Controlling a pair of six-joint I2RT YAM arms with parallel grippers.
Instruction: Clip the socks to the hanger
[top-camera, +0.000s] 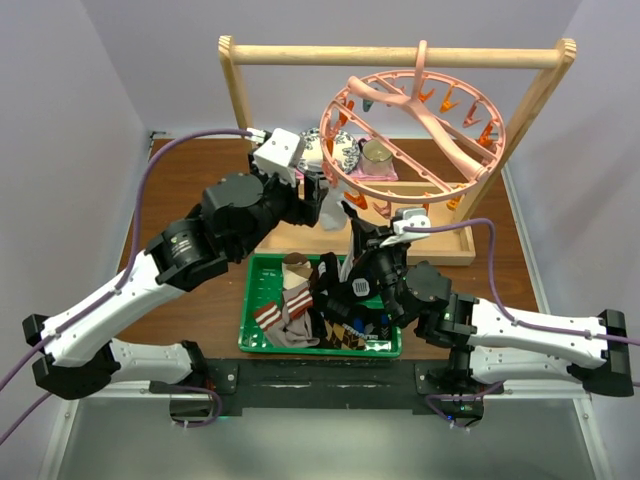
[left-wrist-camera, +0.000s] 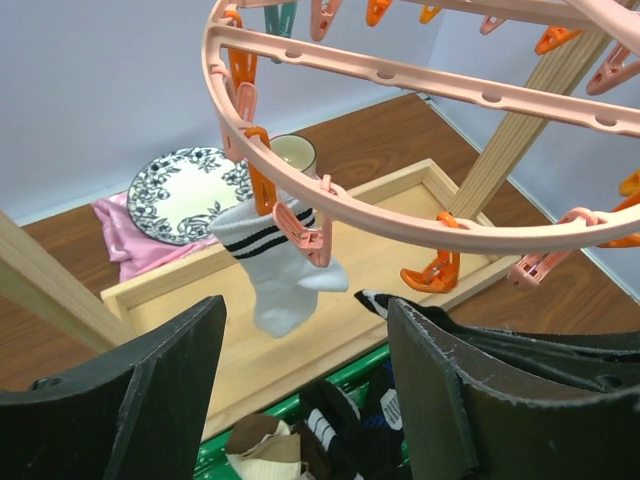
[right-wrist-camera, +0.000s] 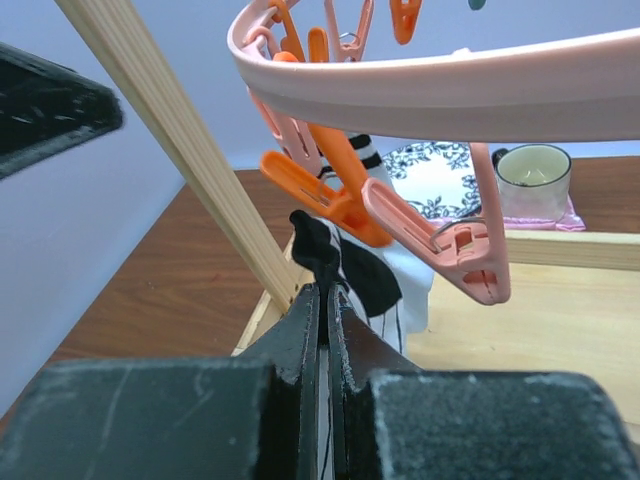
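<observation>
A pink round clip hanger (top-camera: 432, 120) hangs from a wooden stand. A white striped sock (left-wrist-camera: 285, 285) hangs from its front clips. A black-and-white sock (right-wrist-camera: 370, 280) is held in my right gripper, which is shut on it just below an orange clip (left-wrist-camera: 436, 270) and a pink clip. My left gripper stands open at hanger height, left of the right gripper, its fingers pointing toward the clips, with nothing clearly between them.
A green tray (top-camera: 250, 320) of mixed socks lies below. Behind are a wooden box (left-wrist-camera: 370, 200), a patterned plate (left-wrist-camera: 175, 195), a pink cloth and a mug (right-wrist-camera: 534, 175). Wooden posts flank the hanger.
</observation>
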